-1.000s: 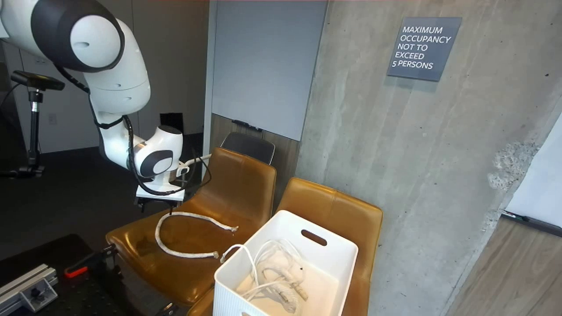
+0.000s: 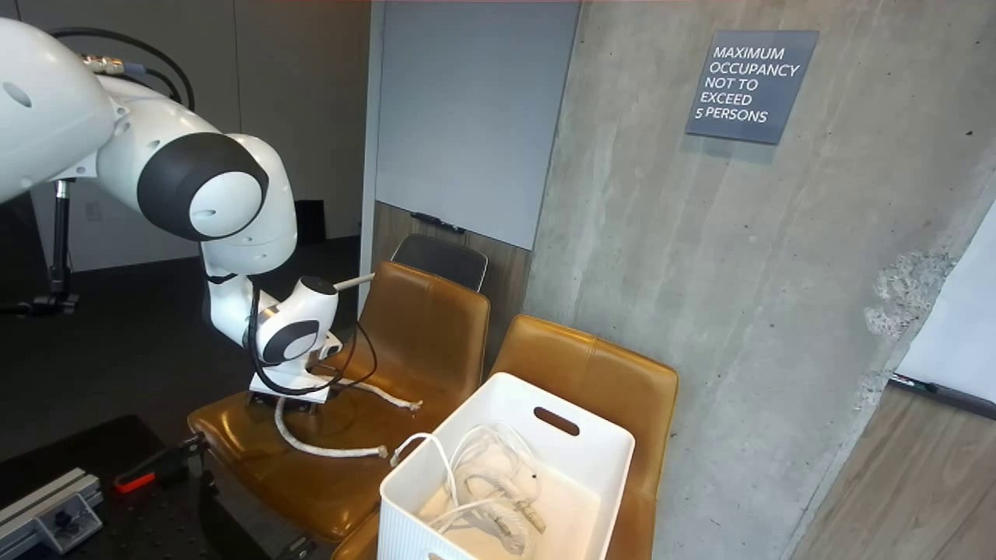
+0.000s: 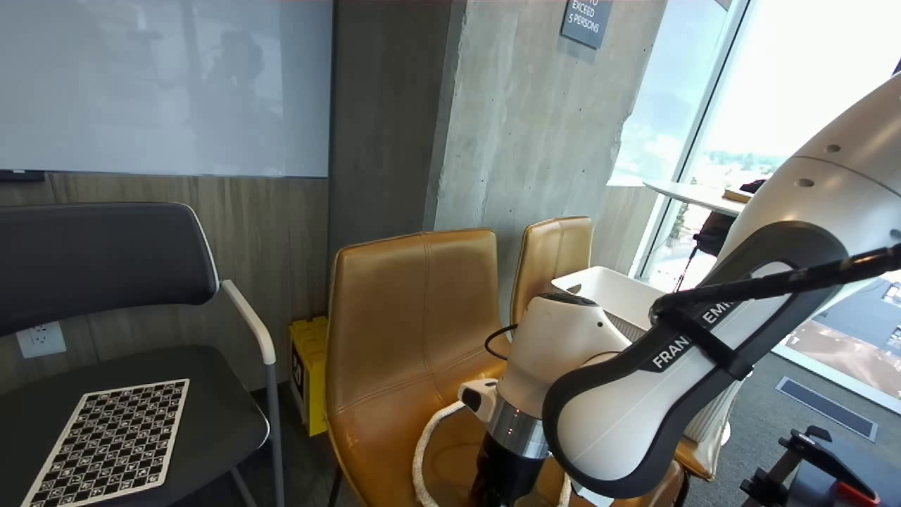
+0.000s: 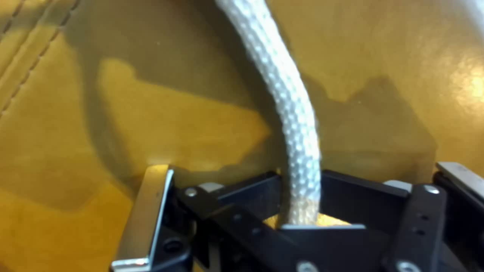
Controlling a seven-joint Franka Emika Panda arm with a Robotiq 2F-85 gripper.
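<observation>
A white braided rope (image 2: 327,452) lies in a U on the seat of a tan leather chair (image 2: 313,477), its two ends toward the white bin. My gripper (image 2: 287,401) is down at the rope's bend, low over the seat; its fingertips are hidden in this view. The wrist view shows the rope (image 4: 295,118) running down between the two black fingers. My gripper is partly open around it, with a finger close on each side and almost no gap at the rope's left and right. Firm contact cannot be made out.
On the neighbouring tan chair (image 2: 597,364) stands a white bin (image 2: 597,446) with pale cords (image 2: 495,485) inside; one loops over its near-left rim. The chair's backrest (image 3: 414,313) rises beside the arm. A black cable (image 2: 254,345) hangs along the wrist.
My arm has come down and slightly right, from above the rope to the seat at the rope's bend. The rope and the bin look unmoved.
</observation>
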